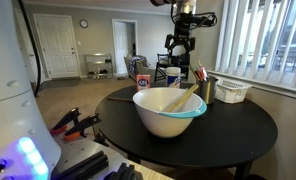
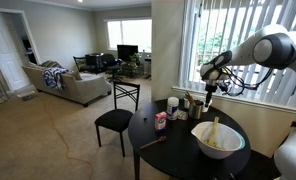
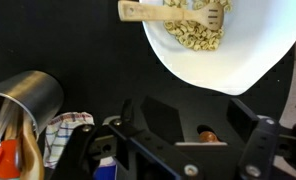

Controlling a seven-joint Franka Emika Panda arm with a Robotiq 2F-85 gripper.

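My gripper (image 1: 180, 47) hangs in the air above the black round table, its fingers open and nothing between them. Seen from the wrist, dark fingers (image 3: 125, 112) stand wide apart over bare tabletop. A white bowl (image 3: 233, 78) lies at the top of that view, holding pale, small food pieces (image 3: 195, 37) and a wooden slotted utensil (image 3: 160, 12). In the first exterior view the bowl (image 1: 158, 122) is at the table's near side, below and in front of the gripper. A metal canister of utensils (image 3: 40, 92) shows at the wrist view's left.
A red-pink container (image 2: 160, 121) and a white container (image 2: 172, 103) stand beyond the bowl. A white basket (image 1: 232, 92) sits near the window. A wooden-handled utensil (image 2: 151, 143) lies on the tabletop. A checked cloth (image 3: 63, 132) is beside the canister. The table's right side (image 1: 248, 125) is clear.
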